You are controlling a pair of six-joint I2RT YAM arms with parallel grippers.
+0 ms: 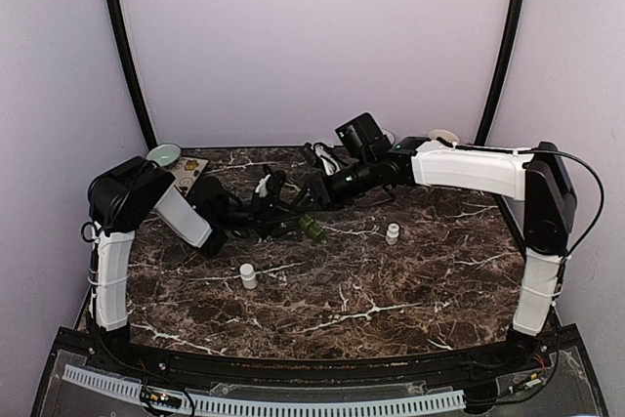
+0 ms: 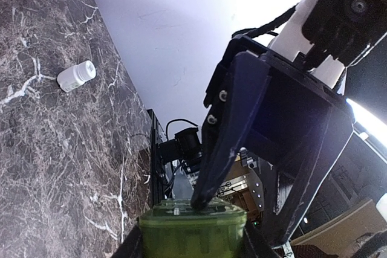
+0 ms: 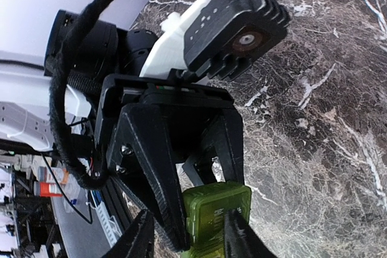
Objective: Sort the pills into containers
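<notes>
A translucent green container (image 1: pixel 312 229) hangs above the middle of the table, with my left gripper (image 1: pixel 296 218) shut on it. In the left wrist view the container (image 2: pixel 192 231) fills the bottom centre, between that gripper's dark fingers. My right gripper is part open close by; in its own view the green box (image 3: pixel 217 214) shows behind and between its fingertips. One right fingertip (image 2: pixel 204 196) appears to rest at the container's top edge; whether it presses there I cannot tell. White bottles stand on the table, one front left (image 1: pixel 248 276) and one to the right (image 1: pixel 393 233). No loose pills are visible.
At the back left are a pale green bowl (image 1: pixel 164 155) and a patterned tray (image 1: pixel 188 171). A pale bowl (image 1: pixel 444 136) sits at the back right, partly behind the right arm. The front half of the marbled table is mostly clear.
</notes>
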